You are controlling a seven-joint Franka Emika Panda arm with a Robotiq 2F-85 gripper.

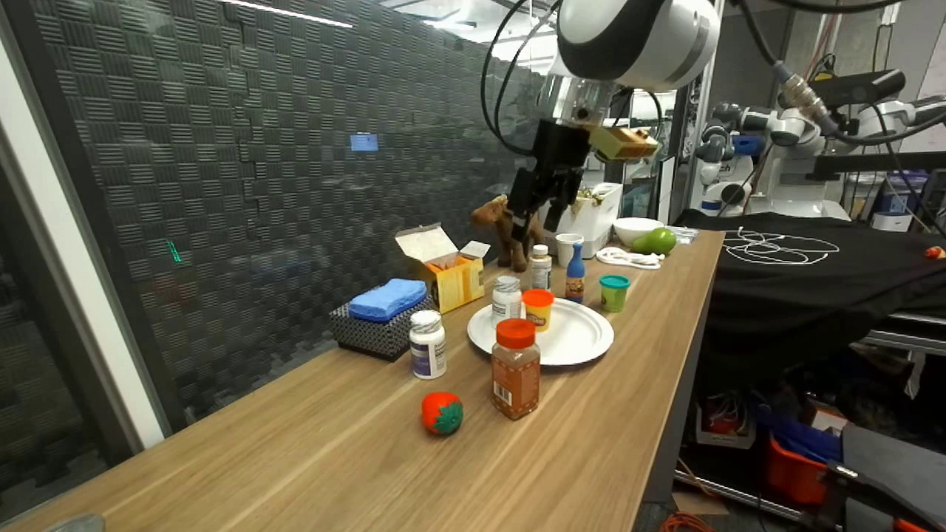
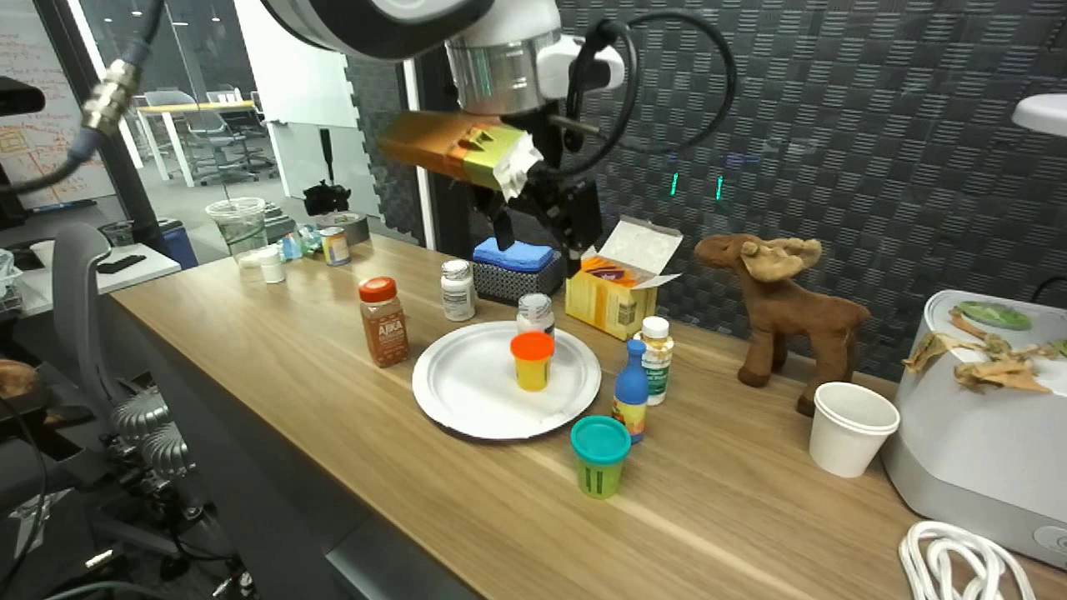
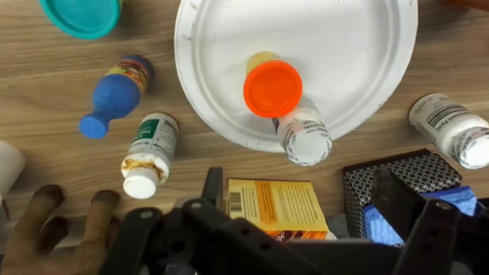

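High over the table my gripper (image 1: 538,223) hangs open, with nothing between its fingers. In exterior view 2 the gripper (image 2: 540,255) is above the far side of the white plate (image 2: 450,400). A yellow tub with an orange lid (image 2: 532,362) stands upright on that plate. Right behind it, at the plate's far edge, is a white bottle (image 2: 536,314). From the wrist view, the orange lid (image 3: 272,89) lies ahead of the spread fingers and partly overlaps the bottle.
Around the plate stand a red-capped jar (image 2: 385,325), a green tub with a teal lid (image 2: 600,458), a blue bottle (image 2: 631,385), a yellow box (image 2: 605,300) and a toy moose (image 2: 790,310). A toy tomato (image 1: 441,413) lies nearer; the table's front is mostly clear.
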